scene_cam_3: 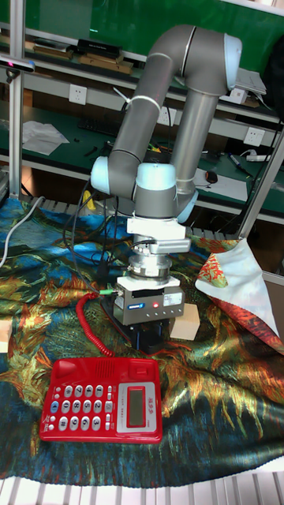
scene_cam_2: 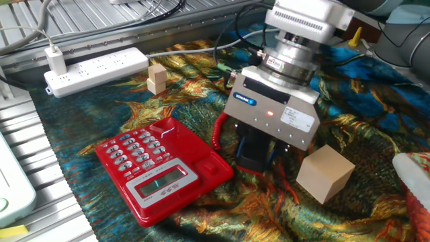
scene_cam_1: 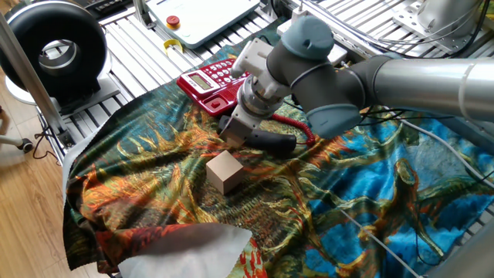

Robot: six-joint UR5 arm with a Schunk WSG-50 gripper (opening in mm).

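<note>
The red telephone base (scene_cam_2: 154,195) sits on the patterned cloth, its keypad and display facing up and its cradle empty. Beside it, my gripper (scene_cam_1: 238,139) points down, shut on a dark handset (scene_cam_1: 268,142). In exterior view 2 the handset (scene_cam_2: 254,151) appears nearly end-on below the gripper's metal body. The coiled red cord (scene_cam_1: 297,123) runs from the base toward the handset's far end. The fingertips are mostly hidden, and any gap between handset and cloth is hard to judge.
A tan cube (scene_cam_1: 225,171) stands close beside the gripper. Small wooden blocks (scene_cam_2: 156,79) and a white power strip (scene_cam_2: 97,72) lie behind the phone. The folded cloth corner (scene_cam_1: 185,251) shows its pale back. Open cloth extends to the right in exterior view 1.
</note>
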